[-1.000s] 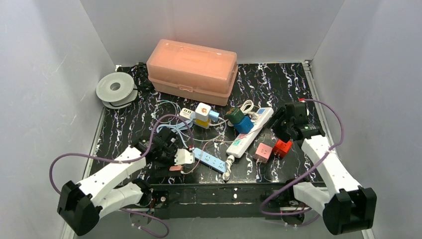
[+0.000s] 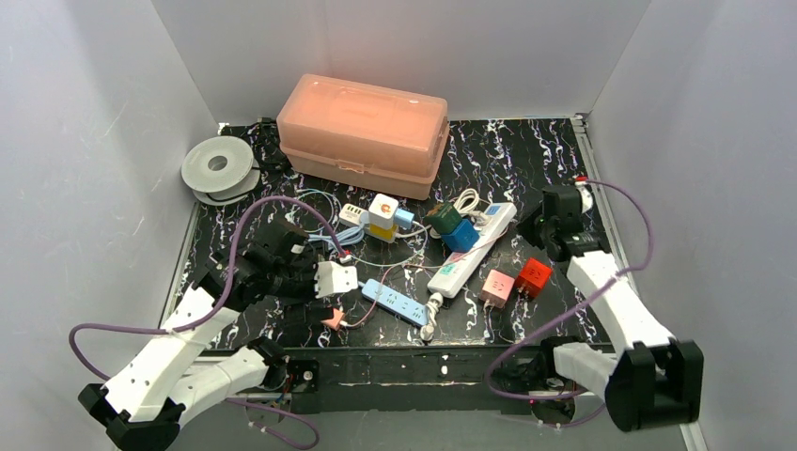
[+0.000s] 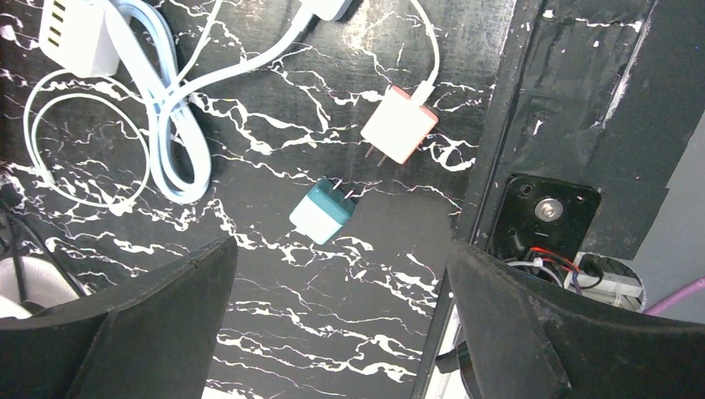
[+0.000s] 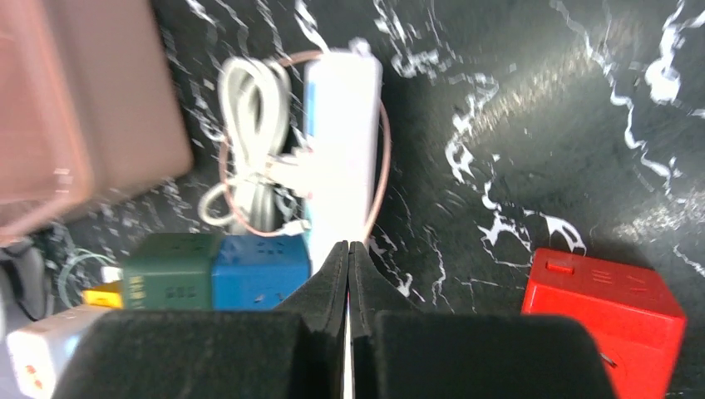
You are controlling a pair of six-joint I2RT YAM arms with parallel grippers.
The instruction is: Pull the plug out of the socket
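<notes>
In the left wrist view a pink plug point(image 3: 400, 125), its prongs bare, lies on the black marbled table with a white cable in its back. Close by is a teal and white plug point(image 3: 322, 212), also with bare prongs. Well apart, the fingers of my left gripper stand open above the table, nothing between them. My right gripper is shut, its fingertips together and empty. A thin pink cable point(image 4: 385, 158) runs along the white power strip point(image 4: 342, 133), outside those fingers. Blue cube socket point(image 4: 259, 270) and green cube point(image 4: 170, 270) sit left of the fingertips.
A red cube point(image 4: 607, 307) lies in front of my right gripper, beside a pink cube point(image 2: 497, 288). A light-blue strip point(image 2: 395, 303) is at the front middle. The large orange box point(image 2: 362, 132) fills the back. Bare table lies at the far right.
My right gripper has gone from open to shut. My left gripper has drawn up and back from the plugs.
</notes>
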